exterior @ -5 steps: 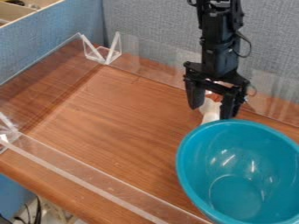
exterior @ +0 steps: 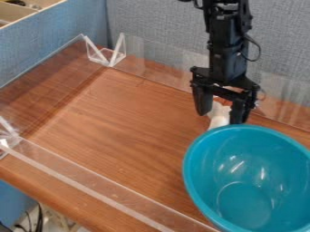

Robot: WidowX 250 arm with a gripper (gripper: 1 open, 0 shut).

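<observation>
My black gripper (exterior: 220, 107) points down near the back right of the wooden table, its fingers spread apart. Between and just below them a white object (exterior: 219, 119) stands on the table, partly hidden by the gripper and by the rim of a large teal bowl (exterior: 247, 187) in front. The bowl looks empty. I cannot tell whether the fingers touch the white object.
Clear plastic walls with white corner brackets (exterior: 105, 54) edge the wooden table (exterior: 115, 127). The left and middle of the table are clear. Grey padded panels stand behind, and cables hang off the front left.
</observation>
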